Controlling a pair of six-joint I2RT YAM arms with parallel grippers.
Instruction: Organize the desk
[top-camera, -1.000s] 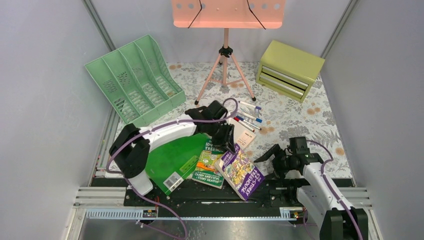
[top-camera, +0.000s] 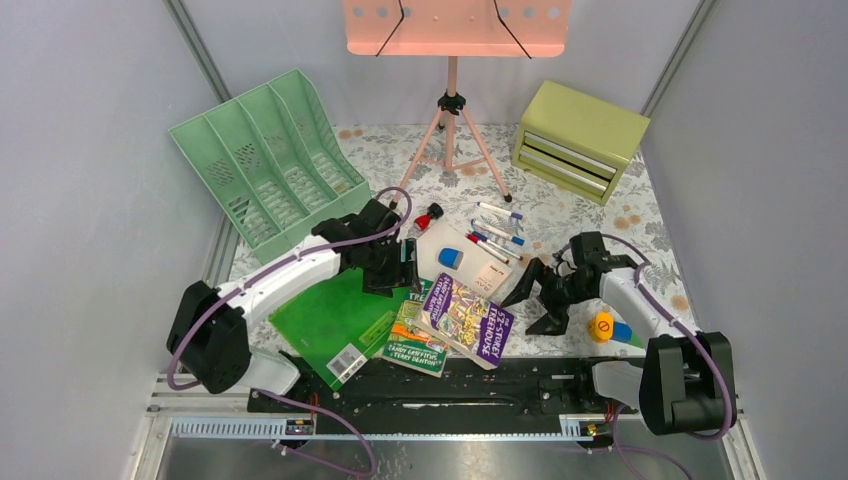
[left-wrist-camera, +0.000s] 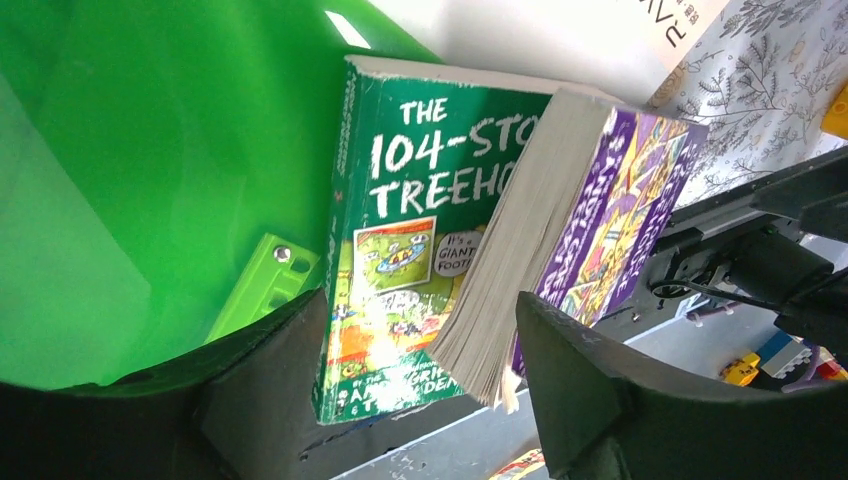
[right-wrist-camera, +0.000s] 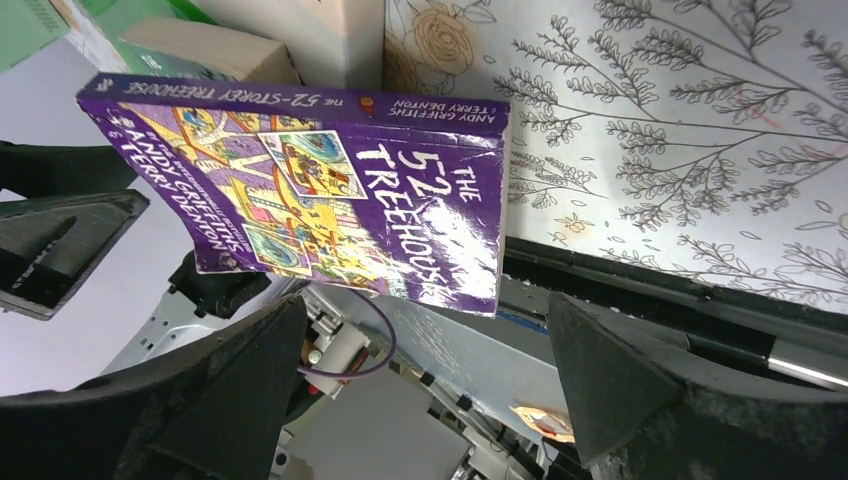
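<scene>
The purple 52-Storey Treehouse book (top-camera: 466, 318) partly overlaps the green 104-Storey Treehouse book (left-wrist-camera: 400, 200) at the desk's front. In the left wrist view its page edges (left-wrist-camera: 525, 240) face the camera. My left gripper (top-camera: 392, 280) is open over the green book's upper left, its fingers (left-wrist-camera: 580, 370) apart with nothing gripped. To the right of the purple book stands my right gripper (top-camera: 522, 314), also open and empty; the cover (right-wrist-camera: 330, 200) shows beyond its fingers in the right wrist view. A green folder (top-camera: 325, 315) lies left of the books.
Several markers (top-camera: 497, 228), a blue eraser (top-camera: 450, 258), a pale notebook (top-camera: 484, 268) and a red-black bottle (top-camera: 428, 216) lie behind the books. A green file rack (top-camera: 262, 170), pink stand (top-camera: 452, 80) and green drawer unit (top-camera: 580, 130) stand at the back. A yellow-blue item (top-camera: 601, 327) sits right.
The purple book has shifted back and left and turned flatter across the green one. My left gripper has moved left; my right gripper has moved back.
</scene>
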